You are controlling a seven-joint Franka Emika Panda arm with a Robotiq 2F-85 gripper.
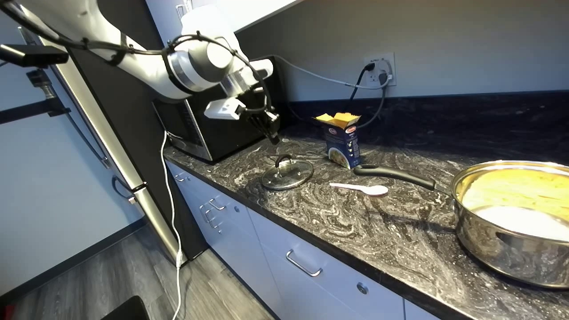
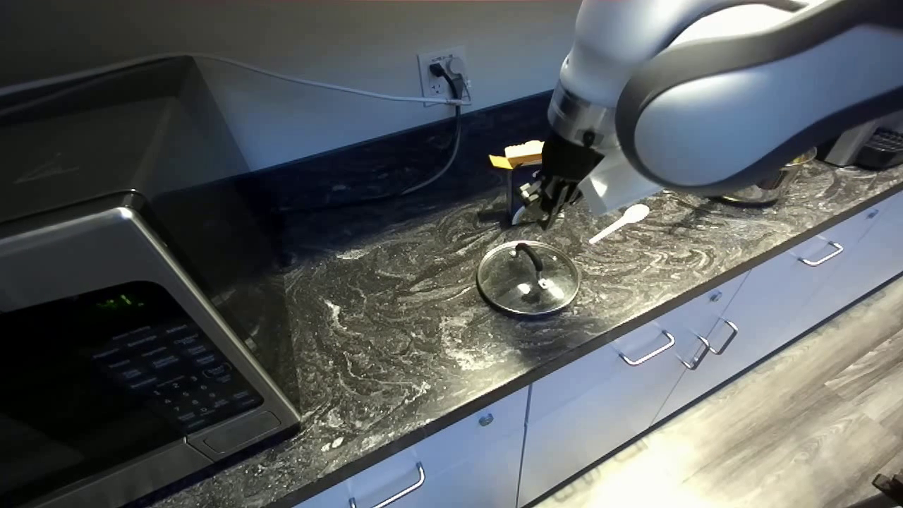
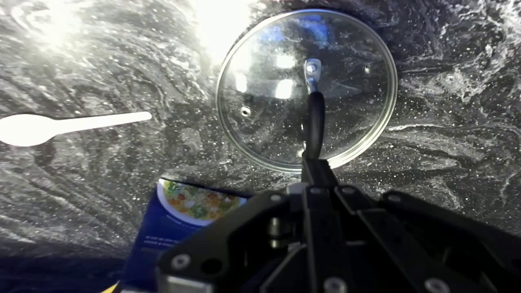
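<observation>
A round glass lid [image 1: 288,175] with a black arched handle lies flat on the dark marbled counter. My gripper [image 1: 274,140] hangs above the lid, apart from its handle. In the wrist view the fingers of my gripper are together with nothing seen between them, and their tips overlap the near end of the black handle [image 3: 316,122] in the picture. Exterior view 2 has the gripper [image 2: 544,221] above and behind the lid [image 2: 508,288], close to the box.
An opened blue box [image 1: 342,146] stands behind the lid. A white spoon [image 1: 362,189] lies to its right in exterior view 1, near a steel pan [image 1: 506,253] with a long black handle. A microwave [image 2: 169,364] flanks the lid's other side, with bare counter [image 2: 381,330] between.
</observation>
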